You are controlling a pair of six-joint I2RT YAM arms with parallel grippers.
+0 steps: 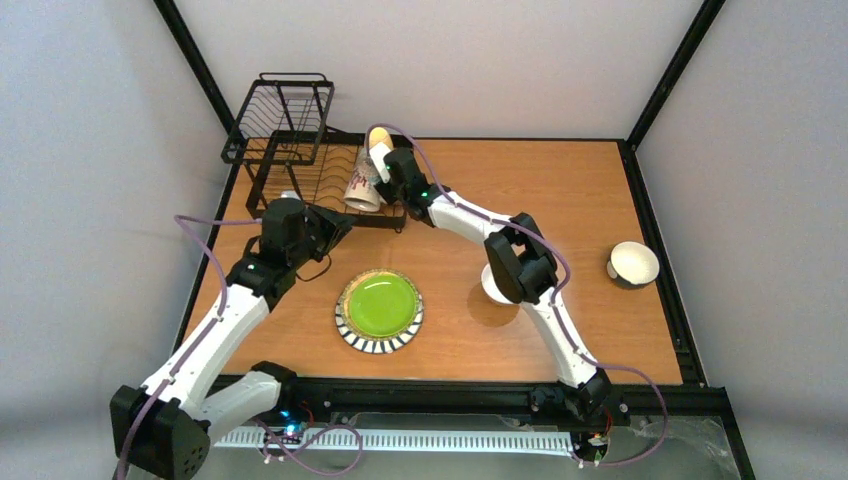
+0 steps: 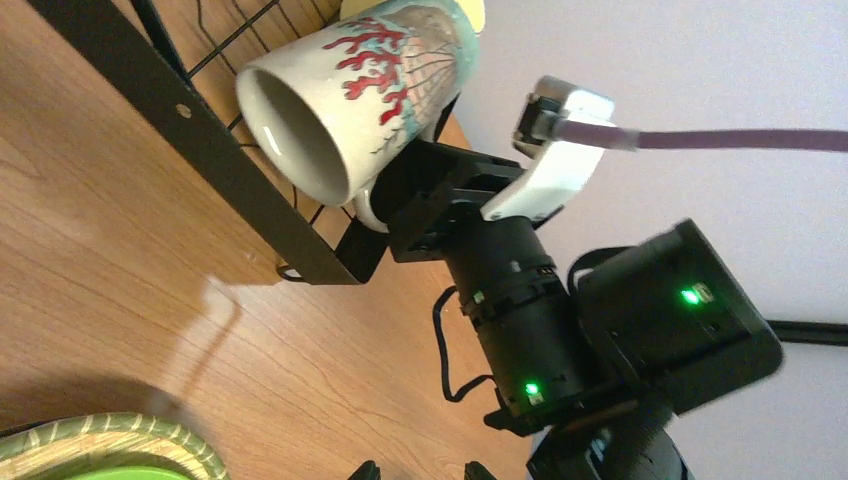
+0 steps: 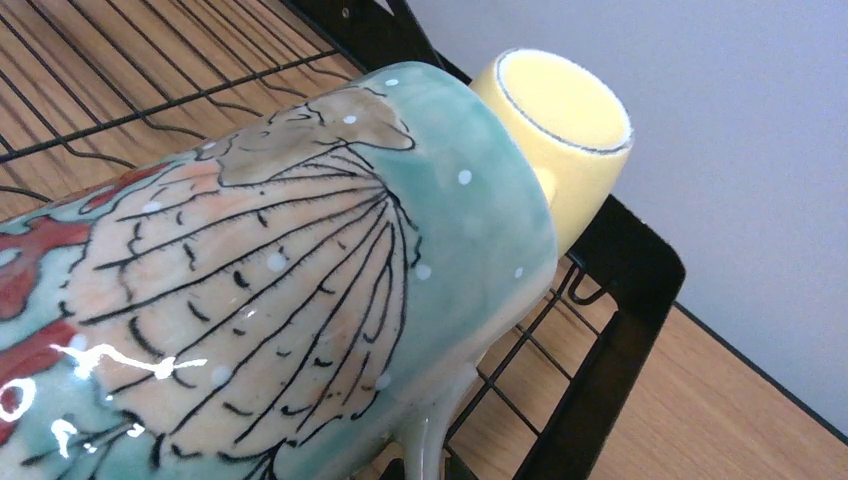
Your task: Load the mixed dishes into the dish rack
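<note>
A patterned mug with red coral and a shell point(image 2: 365, 85) lies tilted at the right side of the black dish rack point(image 1: 378, 221), its mouth facing the front. My right gripper is shut on its handle. Against the mug's back end is a yellow cup point(image 3: 555, 150), bottom up. In front of the rack my left gripper stands with its fingertips apart and nothing between them. A green plate point(image 1: 383, 305) rests on larger patterned plates point(image 1: 373, 346) on the table. Partly hidden under the right arm is a white bowl point(image 1: 492, 285).
A dark bowl with a white inside point(image 1: 633, 264) sits near the table's right edge. The rack's raised upper tier point(image 1: 283, 118) rises at the back left. Bare table point(image 1: 560, 180) lies open behind and right of the right arm.
</note>
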